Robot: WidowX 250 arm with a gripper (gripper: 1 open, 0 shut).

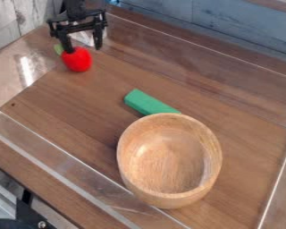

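My black gripper (79, 34) hangs at the top left, low over a red, rounded object (76, 60) with a green top, its fingers apart around the upper end of that object. A light wooden bowl (170, 188) sits at the lower middle right. Behind it lies a green block (148, 104).
The wooden table (74, 116) has wide free room in the middle and to the right. Walls border it at the top left and at the back, and clear edge strips run along the lower left and right.
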